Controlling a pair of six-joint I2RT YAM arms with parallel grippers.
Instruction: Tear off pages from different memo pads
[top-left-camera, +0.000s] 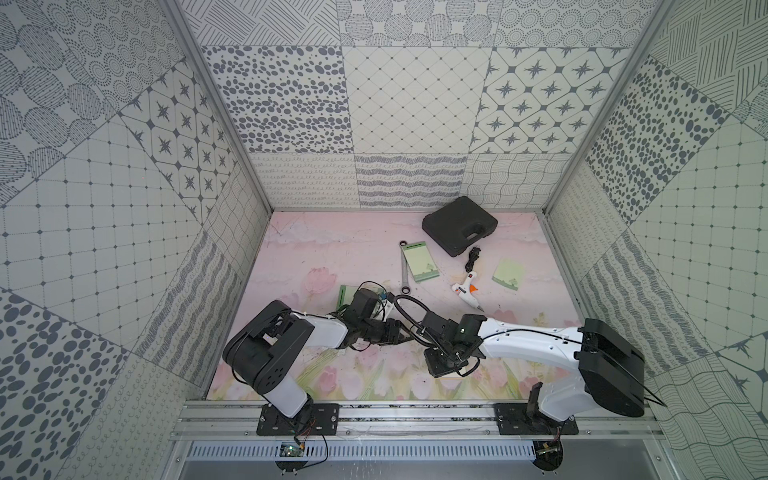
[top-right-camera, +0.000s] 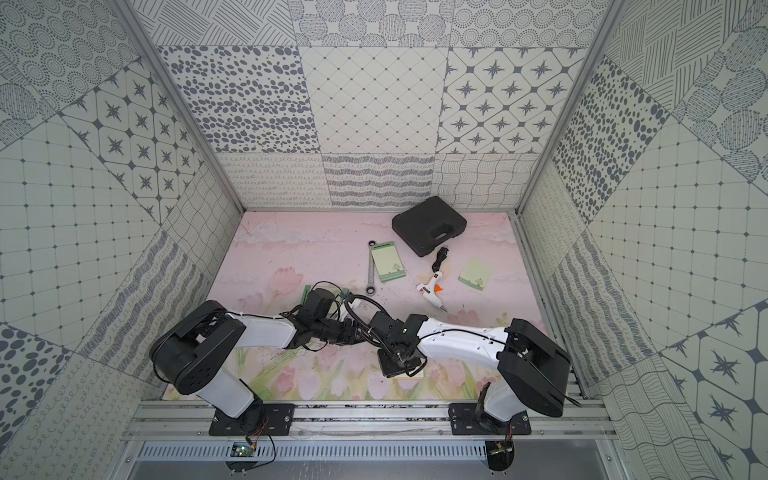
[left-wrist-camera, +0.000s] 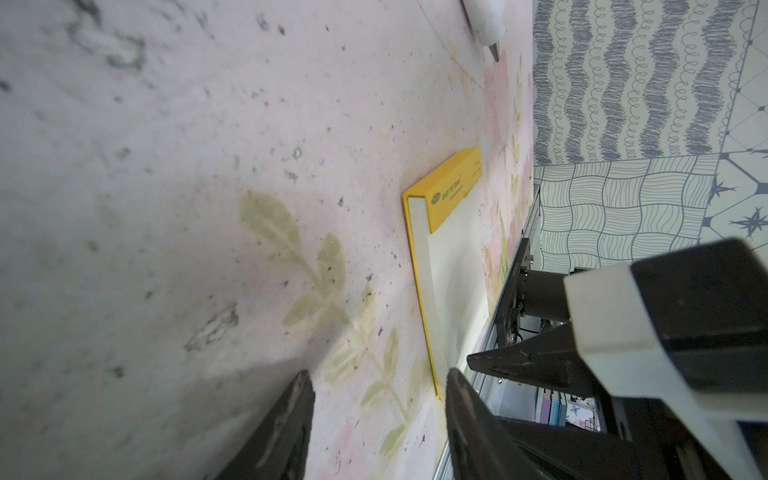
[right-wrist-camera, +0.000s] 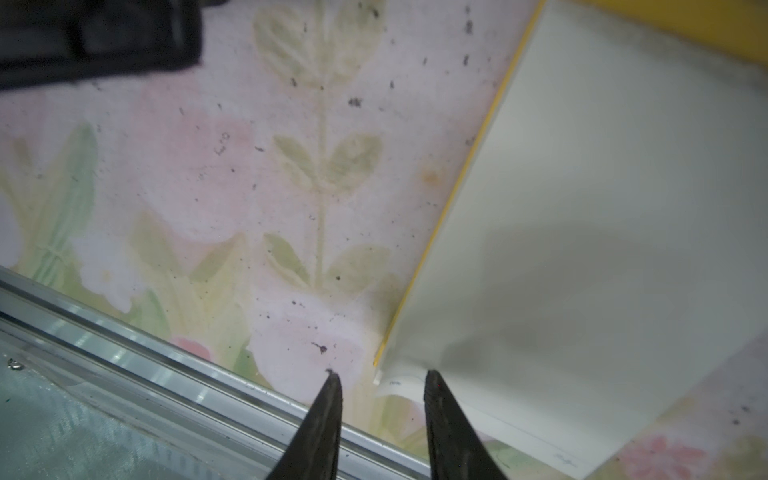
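A memo pad (left-wrist-camera: 460, 280) with white pages and a yellow binding strip lies near the table's front edge. Over its corner hovers my right gripper, open, fingers apart. Between its tips, the front-left corner of the white top page (right-wrist-camera: 576, 240) looks slightly curled; contact cannot be told. Left of this pad, my left gripper is open low over the bare tabletop, empty. A green memo pad (top-left-camera: 420, 262) lies at mid-table. Another green pad (top-left-camera: 343, 295) is partly hidden by my left arm. A green sheet (top-left-camera: 508, 274) lies at the right.
Beside the middle green pad lies a wrench (top-left-camera: 405, 268). A white glue gun (top-left-camera: 466, 290) with its black cable (top-left-camera: 473, 257) lies right of it, and a black case (top-left-camera: 458, 225) stands behind. The table's back left is clear.
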